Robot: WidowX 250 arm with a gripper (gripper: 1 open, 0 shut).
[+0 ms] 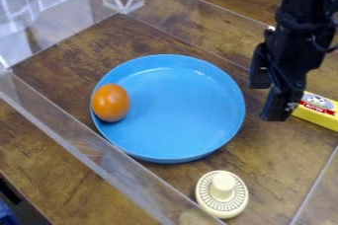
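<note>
My gripper [275, 91] is at the right, pointing down with its dark fingers open, beside the right rim of a blue plate [177, 108] and over the left end of a yellow box [318, 112], which it partly hides. An orange oval object [111, 103] sits on the left part of the plate. I see nothing held between the fingers.
A white round ribbed object [222, 192] stands at the lower front on the wooden table [79, 180]. Clear plastic walls run along the left and upper left. Bare wood shows behind the plate.
</note>
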